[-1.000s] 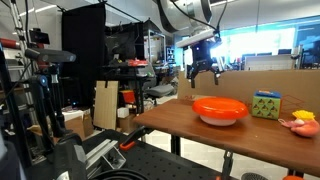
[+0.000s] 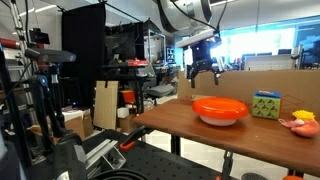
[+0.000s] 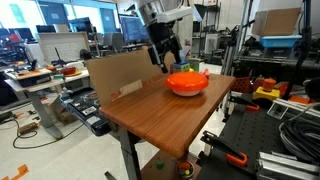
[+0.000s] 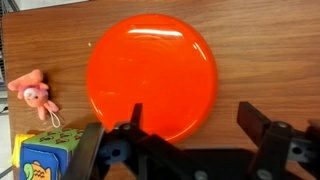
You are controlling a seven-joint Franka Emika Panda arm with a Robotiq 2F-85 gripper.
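Observation:
A round orange disc or lid point(image 4: 152, 75) rests on top of a white bowl point(image 2: 222, 120) on the wooden table. In the wrist view the disc fills the left middle and hides the bowl under it. My gripper hangs above the table with its dark fingers point(image 4: 260, 125) spread wide at either side of the lower part of that view. Nothing is between them. From the side, the gripper point(image 2: 204, 81) is well above the disc, clear of it.
A yellow, green and blue block point(image 2: 266, 104) stands behind the disc, with a pink soft toy point(image 4: 33, 92) close by. Bare tabletop point(image 3: 158, 118) stretches away on the other side of the bowl. A brown panel point(image 3: 115, 78) rises along one table edge.

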